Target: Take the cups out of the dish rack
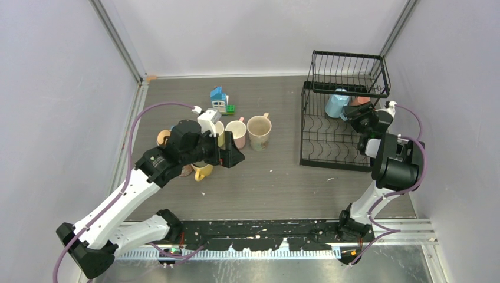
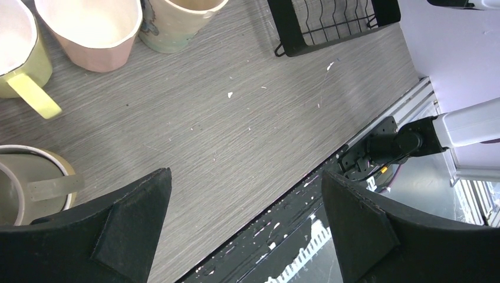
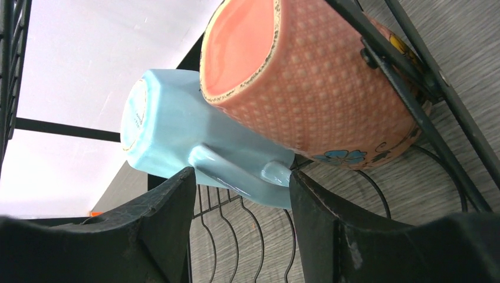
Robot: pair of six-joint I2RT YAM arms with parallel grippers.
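Note:
A light blue cup stands upside down in the dish rack, beside an orange dotted cup. My right gripper is at the blue cup, its fingers part open on either side of the handle; whether they touch it is unclear. My left gripper hangs open over the left of the table, empty. Several cups stand upright there, among them a beige cup, a pink cup and a yellow one.
A small blue toy house stands behind the cups. The rack's upper tier overhangs the two cups in it. The table between the standing cups and the rack is clear.

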